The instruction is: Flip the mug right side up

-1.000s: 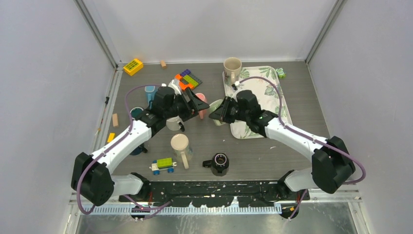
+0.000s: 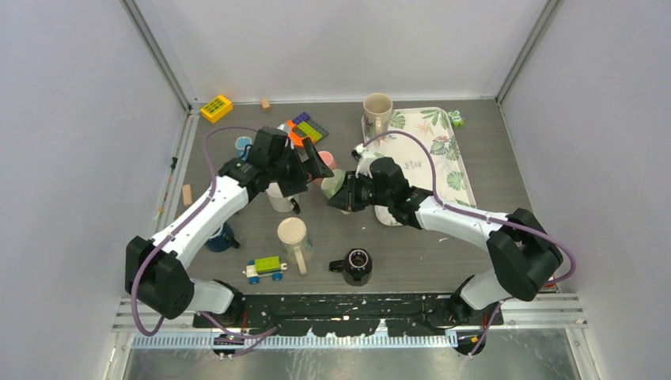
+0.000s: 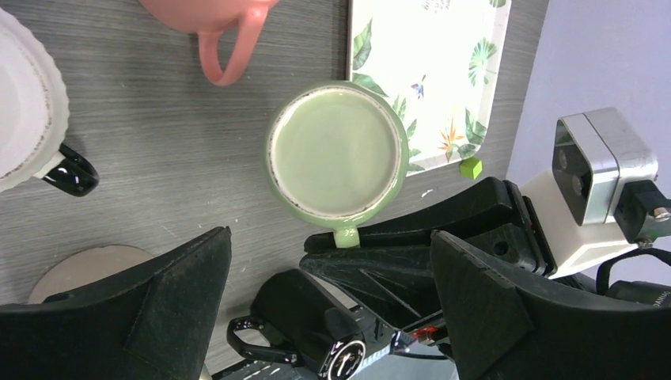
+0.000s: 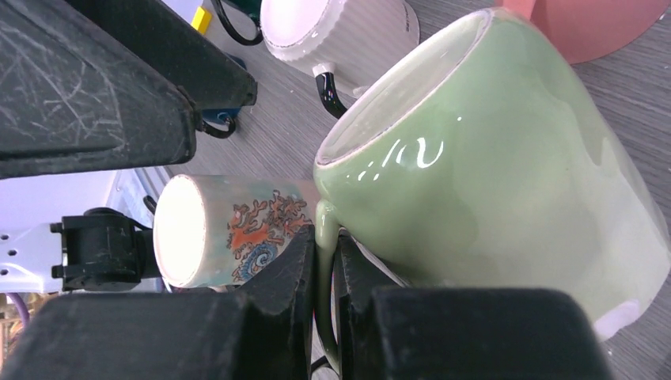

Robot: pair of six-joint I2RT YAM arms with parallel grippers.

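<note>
A pale green mug [image 4: 490,158] is held tilted near the middle of the table by my right gripper, which is shut on its handle. In the left wrist view the mug's base [image 3: 334,150] faces up toward that camera, with the right gripper's black fingers below it. My left gripper [image 2: 311,162] stands open above and left of the mug, nothing between its fingers.
A floral tray [image 2: 419,166] with a tall mug lies right. A pink mug [image 3: 198,12], a white mug [image 2: 281,199], a tan-based mug [image 2: 293,237], a black mug [image 2: 356,267], a toy car [image 2: 266,269] and bricks [image 2: 308,128] surround the hands.
The right gripper has moved left with the green mug, off the tray's edge. The left gripper has shifted slightly back and left.
</note>
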